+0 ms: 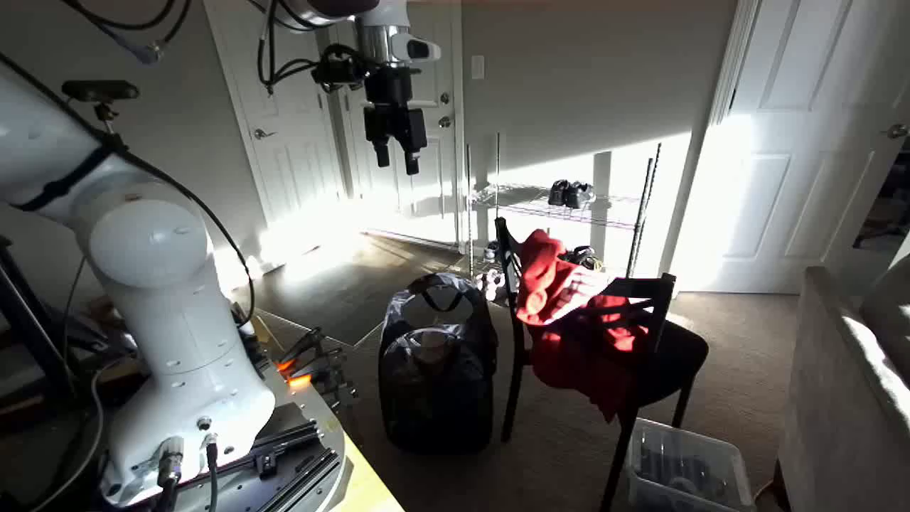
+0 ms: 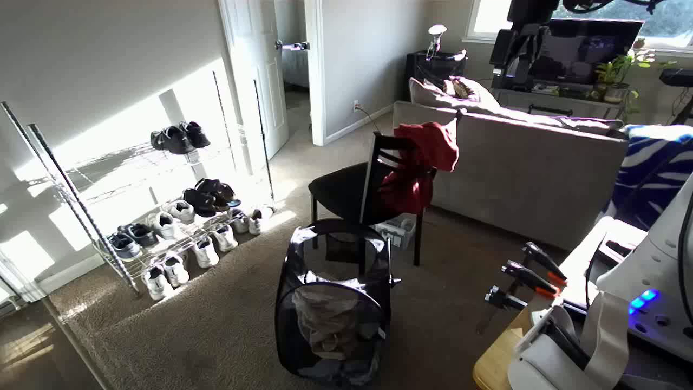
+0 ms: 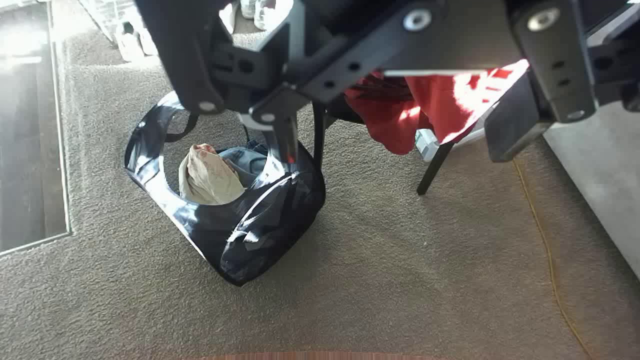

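Note:
My gripper (image 1: 398, 166) hangs high above the floor, pointing down, its two fingers well apart and nothing between them. In the wrist view the fingers stand wide, one finger (image 3: 519, 123) at the right and the other near the hamper's rim. A red cloth (image 1: 554, 281) is draped over the backrest of a black chair (image 2: 344, 192), its lower part hanging down. Beside the chair, a black mesh hamper (image 2: 334, 260) stands open on the carpet. Inside it lie a beige cloth (image 3: 210, 177) and a blue-grey one (image 3: 246, 163).
A wire rack (image 2: 133, 257) with several shoes lines the wall. Behind the chair is a couch (image 2: 507, 182), with a clear plastic bin (image 1: 687, 469) on the floor nearby. Black clamps (image 2: 523, 276) jut from the robot's table edge. Bare carpet surrounds the hamper.

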